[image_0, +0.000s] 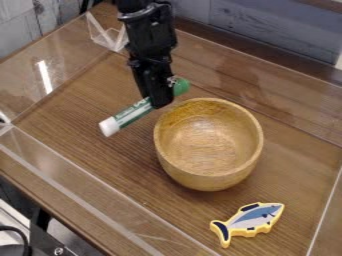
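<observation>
My black gripper (160, 88) hangs in the upper middle, shut on a green and white cylindrical object (131, 115), held tilted with its pale end toward the lower left. The held object is just left of and above the rim of a round wooden bowl (210, 157), which looks empty. Part of the held object is hidden behind the fingers.
A blue and yellow toy fish (247, 222) lies at the lower right of the wooden table. Clear table surrounds the bowl on the left and back. A dark cable is at the lower left corner.
</observation>
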